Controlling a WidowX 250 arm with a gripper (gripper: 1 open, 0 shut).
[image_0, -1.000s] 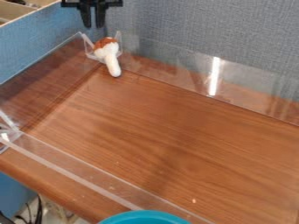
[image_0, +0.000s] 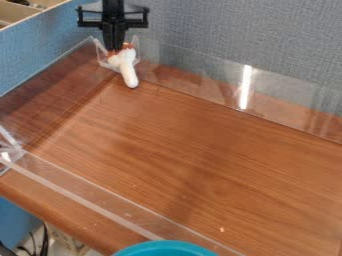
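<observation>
My gripper (image_0: 115, 42) hangs from the top at the back left corner, fingers pointing down, directly over a white mushroom-shaped object (image_0: 128, 72) with a reddish cap. The object lies in the back corner of the clear-walled wooden tray. The fingertips reach the cap end and partly cover it; the fingers look close together, and whether anything sits between them is hard to see.
Clear walls (image_0: 287, 115) edge the wooden surface (image_0: 201, 170), whose middle and right are empty. A teal bowl (image_0: 163, 249) sits at the front edge. A wooden box (image_0: 19, 12) stands at the top left, beside blue padded walls.
My gripper has come down from above onto the cap end of the white object and shifted slightly right. The object looks nearly unmoved.
</observation>
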